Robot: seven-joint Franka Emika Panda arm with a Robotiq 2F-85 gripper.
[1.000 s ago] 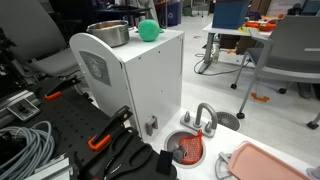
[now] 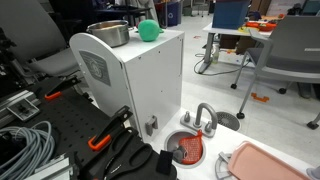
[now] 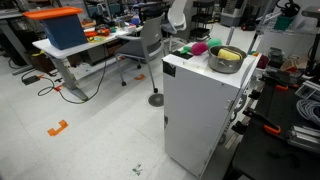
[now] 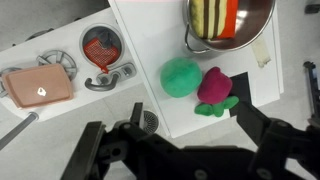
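Observation:
In the wrist view, my gripper stands open, its dark fingers wide apart, with nothing between them. Below it is the white cabinet top, carrying a green ball (image 4: 181, 77) and a magenta vegetable (image 4: 214, 86) with green leaves. A metal pot (image 4: 212, 43) sits at the upper right of that view, holding a yellow-and-dark striped piece and something orange. The pot (image 2: 110, 35) and green ball (image 2: 149, 30) also stand on the cabinet in exterior view 1. In exterior view 2, yellow shows inside the pot (image 3: 225, 61), with the magenta vegetable (image 3: 198, 48) beside it.
A small sink (image 2: 184, 146) with a faucet holds a red utensil (image 2: 192, 144). Beside it lies a pinkish board (image 2: 265, 163). Cables (image 2: 27, 148) and dark clamps occupy the black table. A chair and a work table stand behind.

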